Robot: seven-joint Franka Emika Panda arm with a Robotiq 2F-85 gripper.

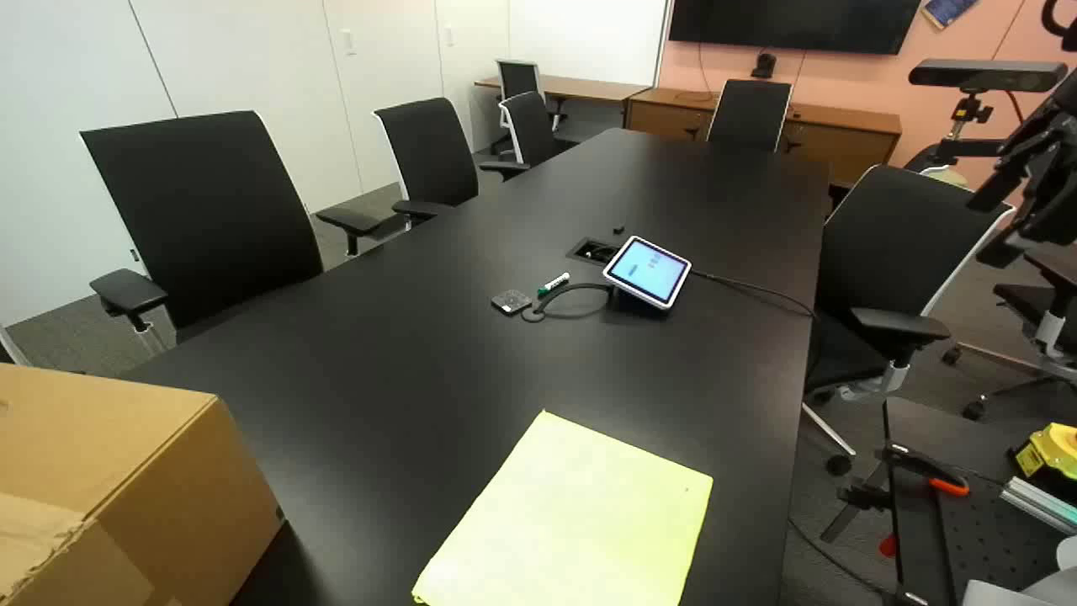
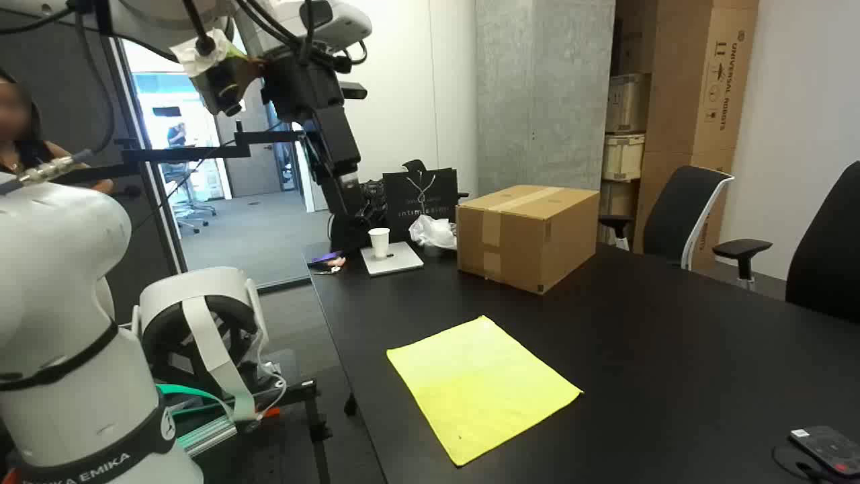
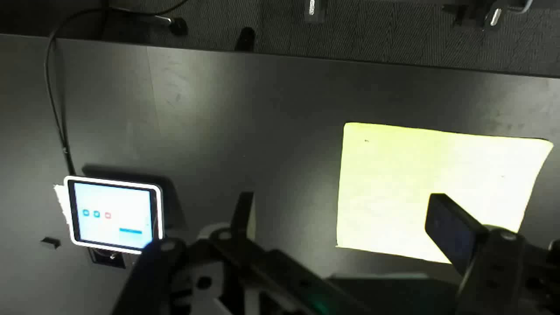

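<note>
A yellow cloth (image 1: 580,515) lies spread flat on the dark table, its near edge cut off in exterior view 1. All of the cloth (image 2: 480,391) shows in exterior view 2. My gripper is open and empty in the wrist view, its fingers wide apart. One finger (image 3: 454,225) overlaps the cloth (image 3: 399,183) in that picture, but the gripper stays well above the table. Exterior view 2 has the gripper (image 2: 342,189) high at the upper left, clear of the cloth; in exterior view 1 it hangs at the right edge.
A cardboard box (image 2: 524,234) stands beyond the cloth, near a white cup (image 2: 379,242) on a laptop (image 2: 395,259). Farther along the table are a tablet (image 1: 648,271), a marker (image 1: 553,284) and a small black device (image 1: 511,301). Bare table surrounds the cloth.
</note>
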